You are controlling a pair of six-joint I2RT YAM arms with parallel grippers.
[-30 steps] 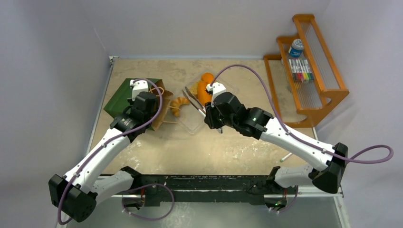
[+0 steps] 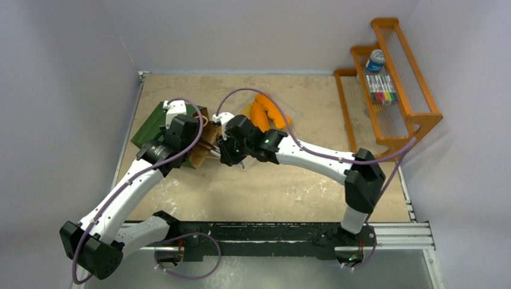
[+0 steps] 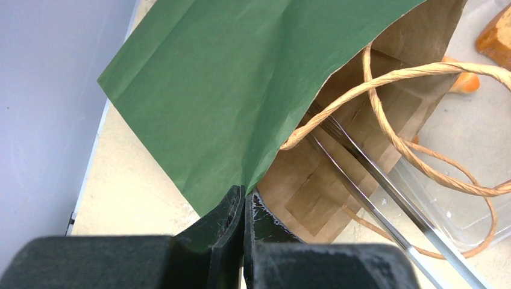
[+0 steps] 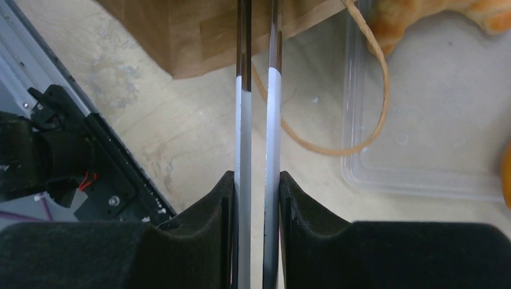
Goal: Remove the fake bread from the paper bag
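Observation:
The green paper bag [image 2: 145,128] lies open toward the right, brown inside [image 3: 301,205], with twisted handles [image 3: 410,72]. My left gripper is shut at the edge of its opening, the green paper at its tips. My right gripper has long metal tongs between its fingers; their tips reach into the bag, as both wrist views show. Whether bread is inside the bag cannot be seen. Orange bread pieces [image 2: 259,115] and a croissant [image 4: 398,24] lie in a clear plastic tray [image 4: 422,186] right of the bag.
A wooden rack [image 2: 422,120] with markers and a jar [image 2: 375,60] stands at the right. The table's front middle [image 2: 301,198] is clear. Walls border the left and back.
My right arm has moved left toward the bag, carrying the tongs from above the tray into the bag's opening. My left arm has barely moved.

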